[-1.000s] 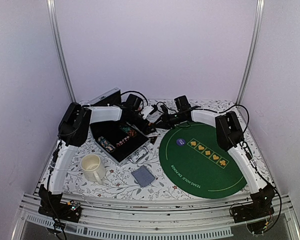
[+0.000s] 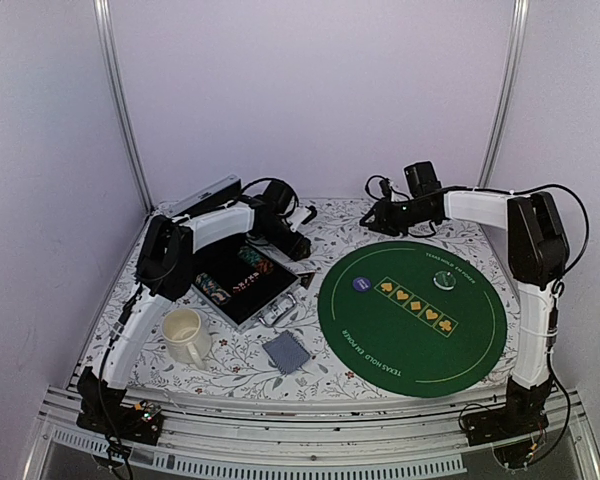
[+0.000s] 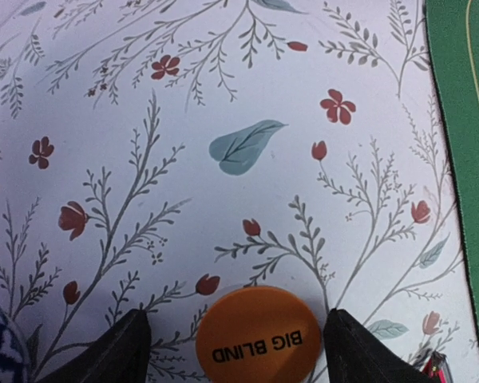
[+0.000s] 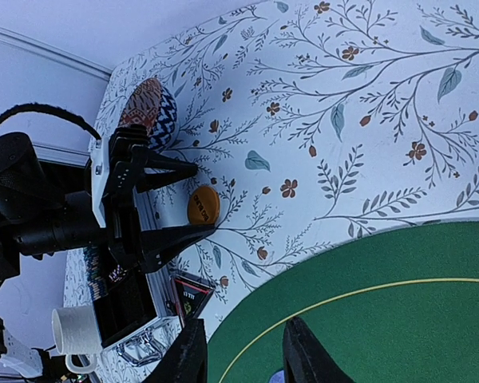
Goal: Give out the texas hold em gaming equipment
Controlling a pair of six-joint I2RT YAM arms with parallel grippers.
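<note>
An orange disc marked BIG BLIND (image 3: 258,339) lies flat on the patterned tablecloth. My left gripper is part open around it. In the right wrist view, its fingers (image 4: 180,238) stand on either side of the disc (image 4: 203,206), with a gap on the far side. My right gripper is open and empty, hovering near the back edge of the green poker mat (image 2: 380,345). On that mat are a purple disc (image 2: 361,284) and a pale round disc (image 2: 445,280). The open black case (image 2: 242,318) stands on the left.
A white mug (image 2: 185,335) and a blue-grey square item (image 2: 287,352) sit in front of the case. A small black card box (image 4: 191,295) lies by the case's right side. A patterned round object (image 4: 150,108) is behind the left gripper. The cloth behind the mat is clear.
My right arm has swung right, away from the left gripper, uncovering the pale disc on the mat. The left gripper has shifted only slightly near the orange disc.
</note>
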